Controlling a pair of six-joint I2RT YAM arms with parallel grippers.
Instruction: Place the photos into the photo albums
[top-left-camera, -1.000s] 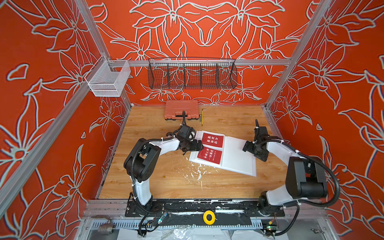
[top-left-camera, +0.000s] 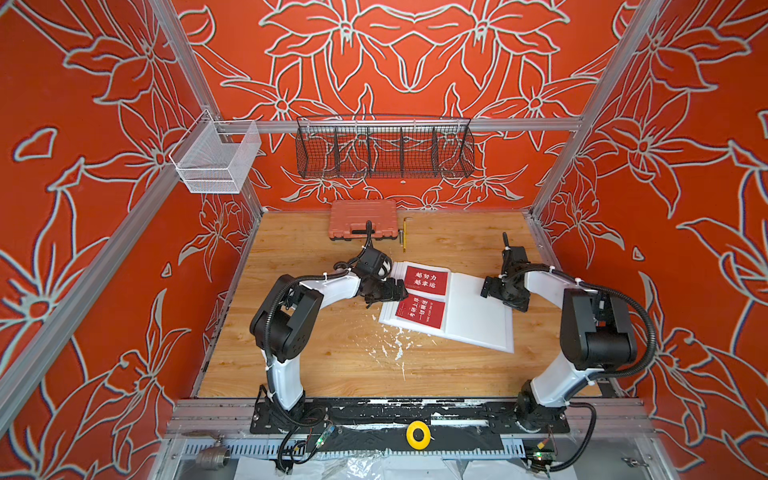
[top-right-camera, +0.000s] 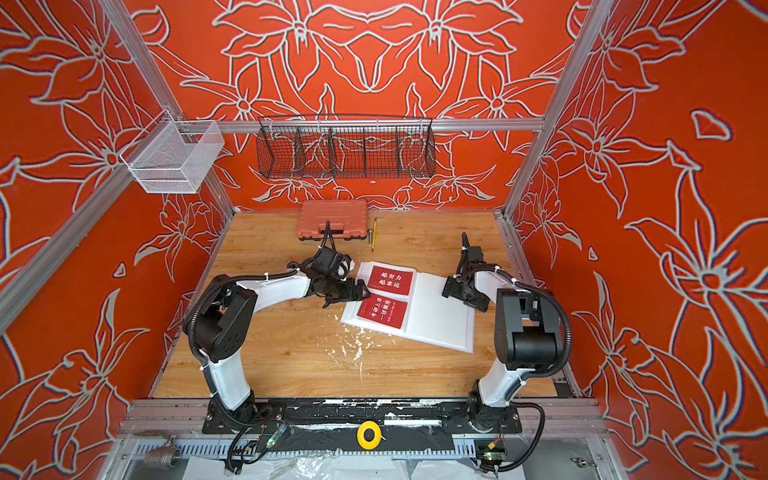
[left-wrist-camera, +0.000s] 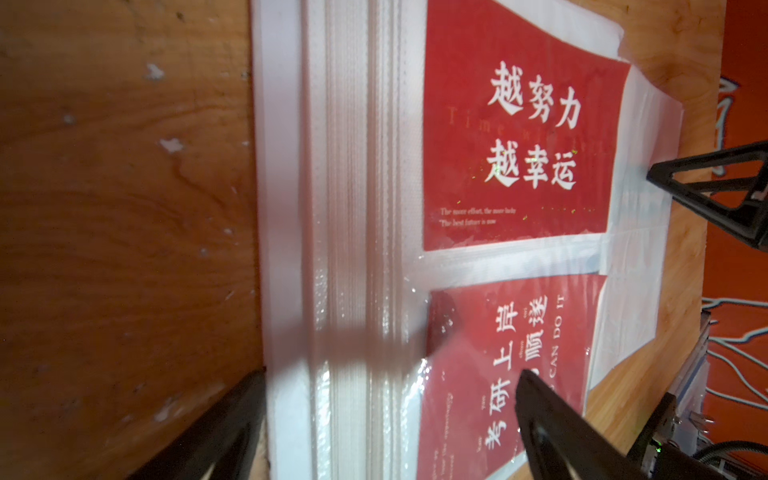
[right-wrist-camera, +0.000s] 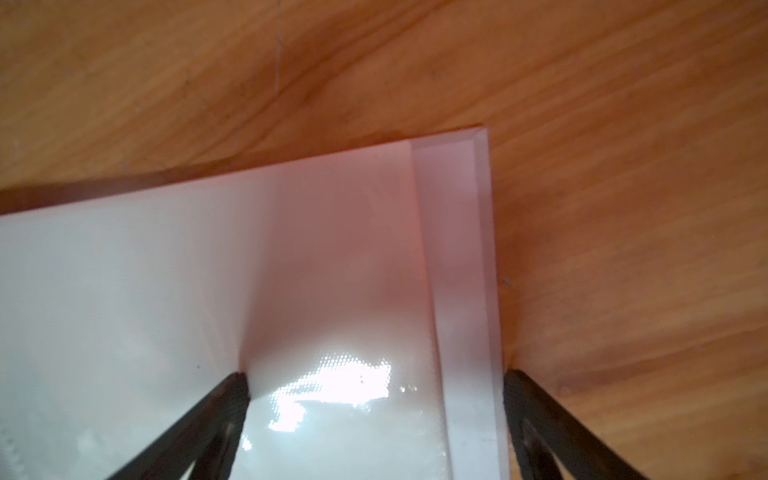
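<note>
The open album (top-left-camera: 477, 316) lies in the middle of the table. Its left page holds two red photos in clear sleeves, an upper one (left-wrist-camera: 516, 192) and a lower one (left-wrist-camera: 480, 408); the right page (right-wrist-camera: 160, 296) is blank white. My left gripper is over the album's left binding edge, its fingers apart on either side, the left one by the wood and the right one over the lower photo. My right gripper is open at the upper outer corner of the right page, fingers straddling the page edge. Nothing shows held in either.
A red case (top-left-camera: 363, 212) and a thin yellow tool (top-left-camera: 405, 233) lie at the back. Wire baskets (top-left-camera: 384, 152) hang on the walls. White flakes dot the wood in front of the album. The table's left side is clear.
My right gripper has moved back, away from the front edge, to the page's upper corner. My left gripper has barely moved.
</note>
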